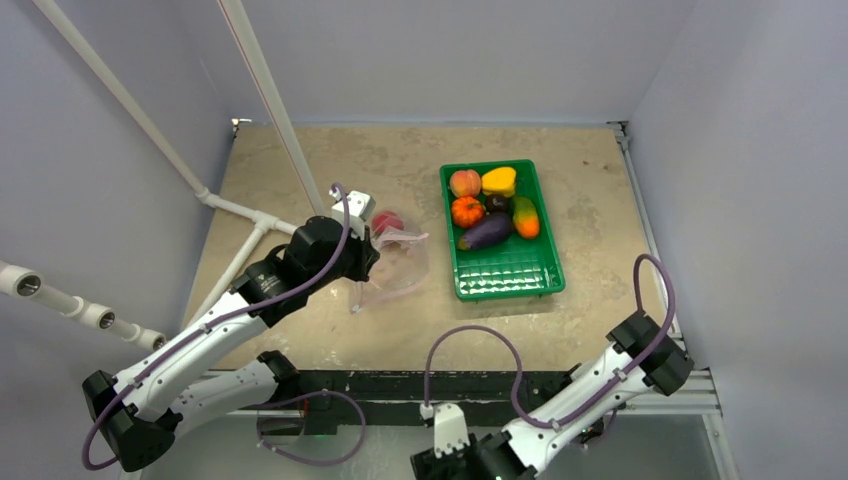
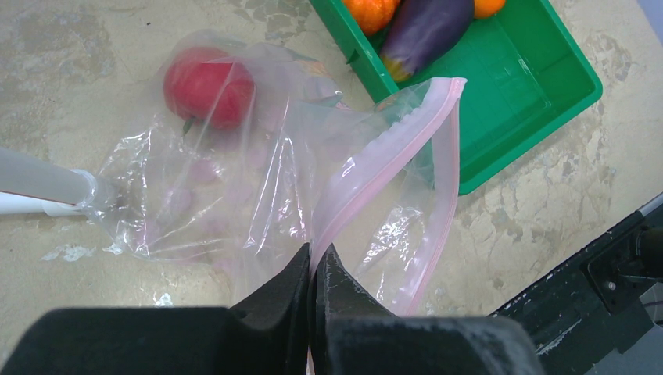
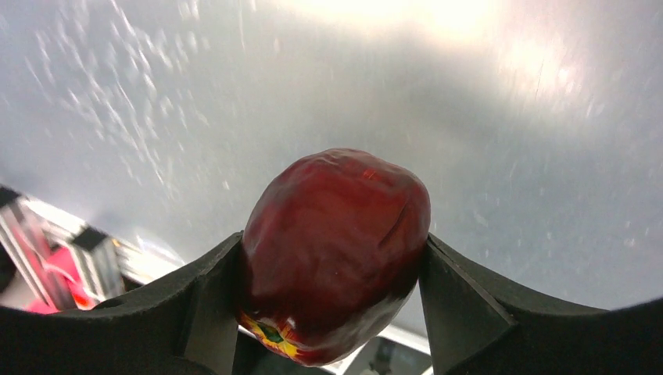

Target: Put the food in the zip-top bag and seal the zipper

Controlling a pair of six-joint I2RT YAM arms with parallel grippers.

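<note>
My left gripper is shut on the pink zipper edge of the clear zip top bag [image 2: 188, 168], which lies on the table with a red fruit [image 2: 207, 86] inside. My right gripper holds a glossy dark red fruit or vegetable [image 3: 336, 234] between its fingers, off the table at the near side. The green tray [image 1: 505, 280] holds a peach [image 1: 465, 183], yellow pepper [image 1: 499, 181], orange pumpkin [image 1: 467, 211], eggplant [image 1: 486, 231] and several other pieces.
White pipes [image 1: 250, 220] stand along the left, close to the bag. The table is clear behind and right of the tray. A dark rail [image 1: 350, 383] runs along the table's front edge.
</note>
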